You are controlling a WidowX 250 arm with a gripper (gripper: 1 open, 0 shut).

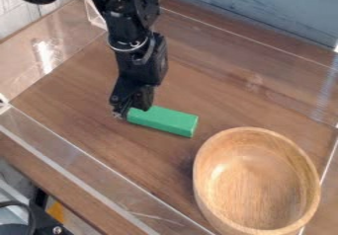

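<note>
A green rectangular block (pixel 166 121) lies on the wooden table (pixel 231 76), left of a round wooden bowl (pixel 256 180). The black gripper (pixel 129 105) hangs just above the block's left end, pointing down. Its fingertips are dark and small in the view; I cannot make out anything held between them.
Bare table surrounds the block on the back and left sides. A pale wall runs behind the table. The table's front left edge has a clear plastic panel, with clutter below it at the lower left.
</note>
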